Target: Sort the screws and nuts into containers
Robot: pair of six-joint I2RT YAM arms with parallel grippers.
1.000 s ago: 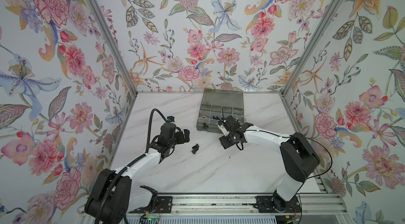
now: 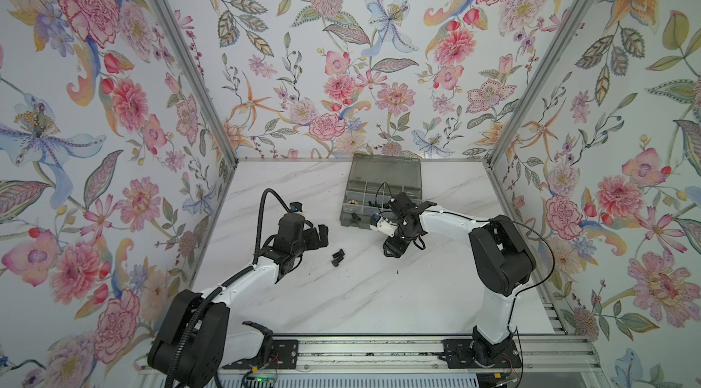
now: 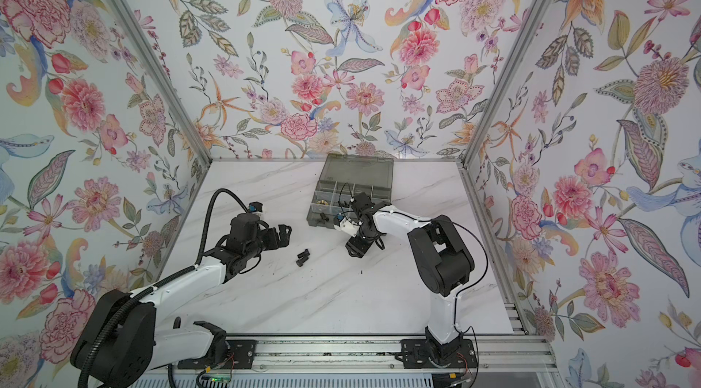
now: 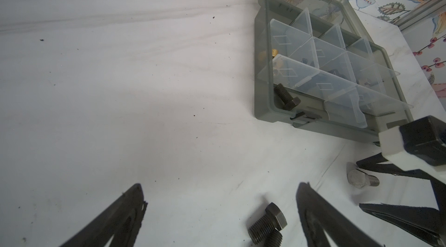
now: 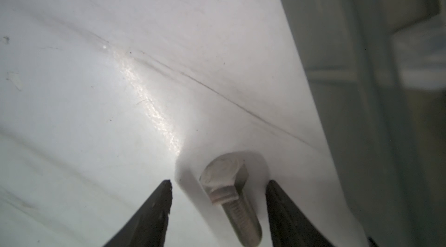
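Observation:
A divided grey box (image 2: 379,172) with its lid raised holds dark bolts and brass pieces in some compartments. In the right wrist view, a silver bolt (image 5: 223,179) lies on the table beside the box, between the open fingertips of my right gripper. Two dark bolts (image 4: 268,222) lie on the table, seen in the left wrist view between and beyond the fingers of my left gripper, which stands open above the table, left of them in the top views, holding nothing.
The white marble table (image 2: 452,293) is clear at the front and back left. Patterned walls enclose the back and sides. My right arm stands close along the front edge of the box.
The right arm and wrist have shifted slightly near the box's front, with the upper arm swung a little leftward. The left arm looks nearly unchanged.

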